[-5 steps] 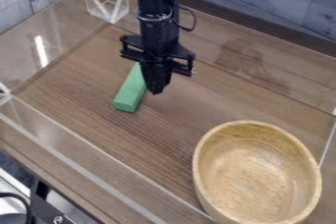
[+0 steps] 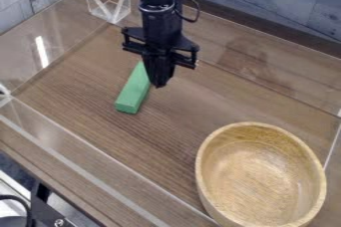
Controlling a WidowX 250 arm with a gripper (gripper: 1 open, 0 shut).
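The black robot arm reaches down from the top centre, its gripper [image 2: 159,72] hanging just right of and above a green rectangular object [image 2: 132,94] lying on the wooden table [image 2: 94,141]. Whether the fingers are open or shut is hard to tell, and the top end of the green object is partly behind the gripper.
A large pale tan bowl [image 2: 260,176] stands at the lower right. Bare table surrounds the green object, with free room left, right and below it. A wall runs along the back, and cables show at the lower left corner.
The gripper has lifted slightly, uncovering a little more of the space by the green object. The green object and the bowl have not visibly moved.
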